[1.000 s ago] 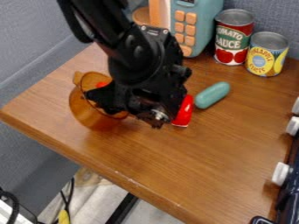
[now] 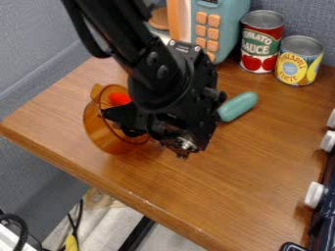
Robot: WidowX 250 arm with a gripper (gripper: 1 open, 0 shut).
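My black gripper (image 2: 167, 123) hangs low over the left-middle of the wooden table, just right of an amber bowl-like container (image 2: 101, 129) with something red (image 2: 118, 98) inside. Its fingertips are dark and partly hidden, so their state and anything between them cannot be made out. A teal cylindrical object (image 2: 238, 106) lies to the gripper's right.
A tomato can (image 2: 260, 44) and a yellow can (image 2: 299, 62) stand at the back right, beside a toy microwave (image 2: 222, 22). A dark appliance with white knobs (image 2: 316, 206) lines the right edge. The front middle of the table (image 2: 222, 186) is clear.
The gripper has shifted slightly. The red object that showed at its right beside the teal one is now out of sight.
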